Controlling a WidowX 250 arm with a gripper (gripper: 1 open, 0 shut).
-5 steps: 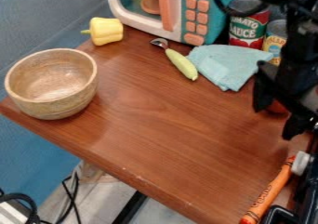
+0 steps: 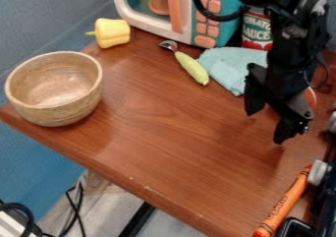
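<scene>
My black gripper (image 2: 269,118) hangs at the right side of the table, just above its top, over a red round object (image 2: 306,113) that it partly hides. Whether its fingers are open or shut, or hold anything, is hard to tell. A wooden bowl (image 2: 53,88) sits at the left.
At the back stand a yellow pepper (image 2: 110,31), a toy microwave (image 2: 171,5) and a red can (image 2: 256,29). A spoon with a green handle (image 2: 192,67) and blue cloth (image 2: 226,67) lie nearby. An orange crayon-shaped object (image 2: 286,204) lies front right. The table's middle (image 2: 157,143) is clear.
My gripper has moved to the left, toward the blue cloth. The other objects in view look unmoved.
</scene>
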